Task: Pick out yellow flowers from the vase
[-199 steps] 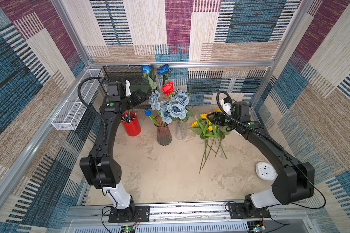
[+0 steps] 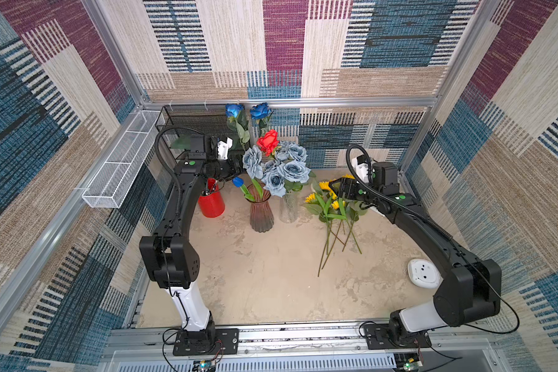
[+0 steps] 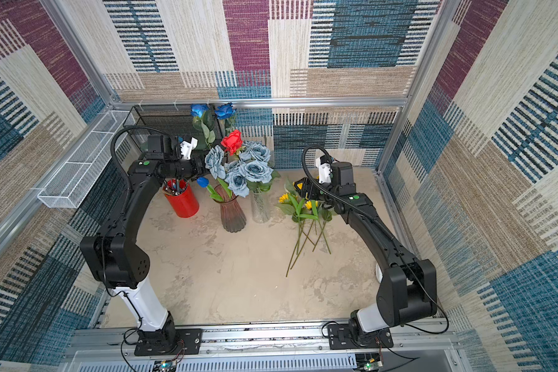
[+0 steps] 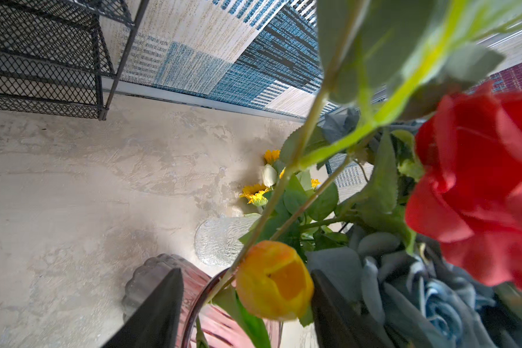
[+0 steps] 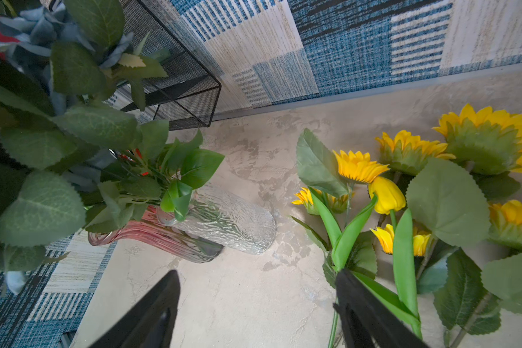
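In the left wrist view a yellow tulip point(image 4: 275, 278) sits between the fingertips of my open left gripper, above the pinkish ribbed vase point(image 4: 150, 284) that holds tulips beside grey-blue roses point(image 4: 429, 301) and a red rose point(image 4: 481, 179). Whether the fingers touch it, I cannot tell. A clear glass vase point(image 5: 232, 223) stands next to that vase. My right gripper is open over the table, near yellow sunflowers point(image 5: 484, 136) and a yellow tulip point(image 5: 387, 194) lying loose with their stems, with nothing seen between its fingers.
A red pen holder point(image 2: 211, 201) stands left of the vases. A black mesh rack point(image 4: 46, 69) is at the back, a white wire basket point(image 2: 117, 167) along the left wall. A white round device point(image 2: 423, 272) lies at the right. The front table point(image 2: 272, 285) is clear.
My left arm has moved right, into the flowers, and the grey-blue roses have shifted slightly right. The right arm looks still.
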